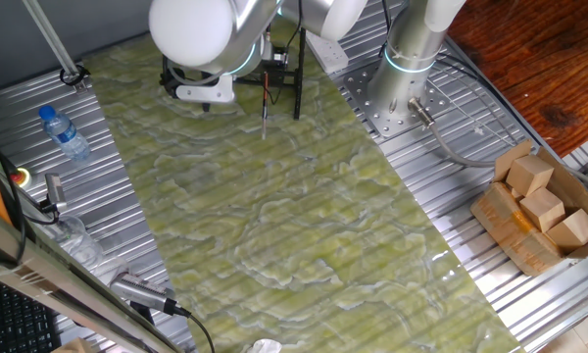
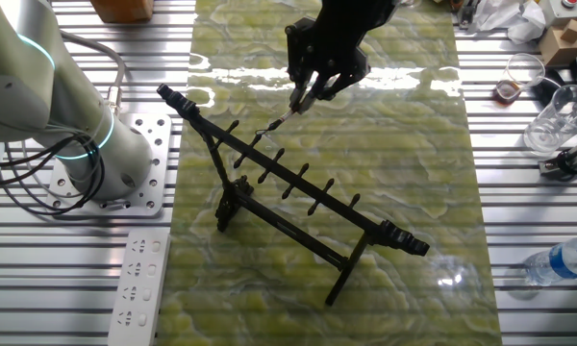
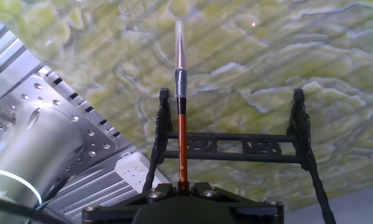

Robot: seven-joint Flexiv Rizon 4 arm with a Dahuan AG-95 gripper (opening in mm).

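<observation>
A writing brush with an orange-brown handle (image 3: 183, 146) and a pale tip points away from my gripper in the wrist view. The fingers are shut on the handle near its end. In exterior view 2 my gripper (image 2: 305, 102) hangs above the far side of a black brush rack (image 2: 298, 180). A small loop at the brush's end (image 2: 275, 125) appears close to the rack's pegged top bar; whether it touches a peg I cannot tell. Exterior view 1 has the brush (image 1: 265, 106) hanging down, the rack (image 1: 299, 83) partly hidden behind the arm.
A white power strip (image 2: 138, 288) lies by the robot base (image 2: 125, 163). Off the green marbled mat (image 1: 274, 226) are a water bottle (image 1: 65, 133) and a cardboard box (image 1: 519, 230) of wooden blocks. The mat's front is mostly clear.
</observation>
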